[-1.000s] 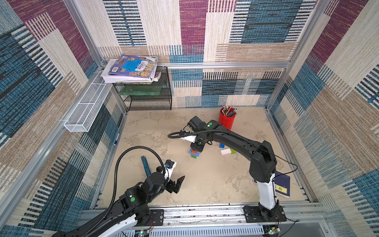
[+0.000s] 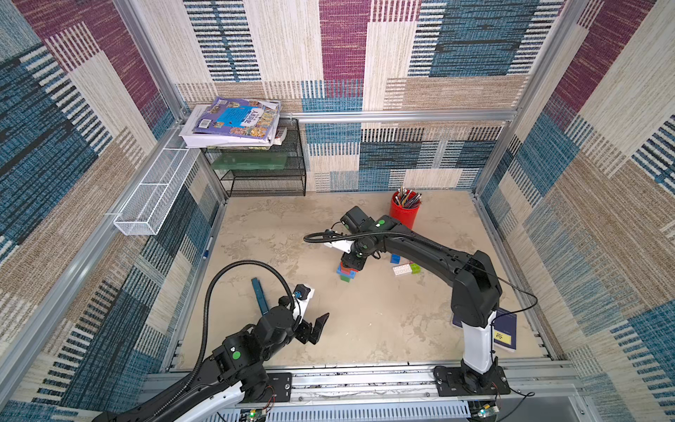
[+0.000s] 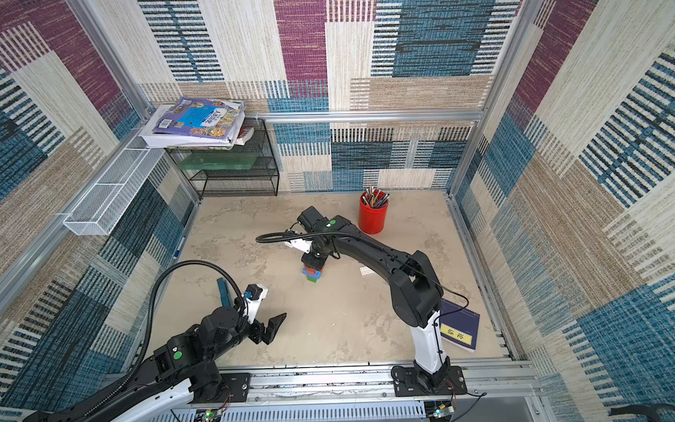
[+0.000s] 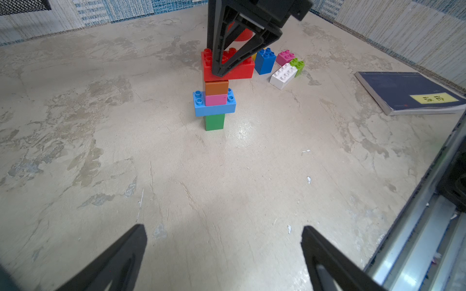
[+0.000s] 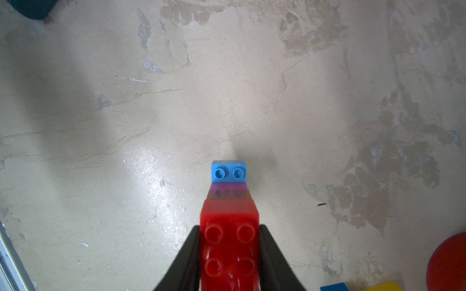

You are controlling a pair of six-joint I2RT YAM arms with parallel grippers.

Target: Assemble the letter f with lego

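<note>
A brick tower stands upright mid-table, clearest in the left wrist view. From the bottom it has a green brick (image 4: 214, 122), a wide blue brick (image 4: 215, 110), a pink brick (image 4: 216, 100), an orange brick (image 4: 216, 87) and a long red brick (image 4: 240, 71) reaching to the right. My right gripper is at the red brick from above, a finger close along each side. Whether they press on it cannot be told. My left gripper is open and empty, near the table's front left.
Loose bricks lie behind and right of the tower: a blue brick (image 4: 265, 62), a white brick (image 4: 283, 76), a pink one (image 4: 285, 57) and a green one (image 4: 297, 66). A red pen cup (image 2: 404, 211) stands behind. A notebook (image 2: 504, 329) lies at right. The front middle is clear.
My right arm has shifted slightly to the right in the top left view, its gripper staying at the tower. The tower has not visibly moved. My left arm is still.
</note>
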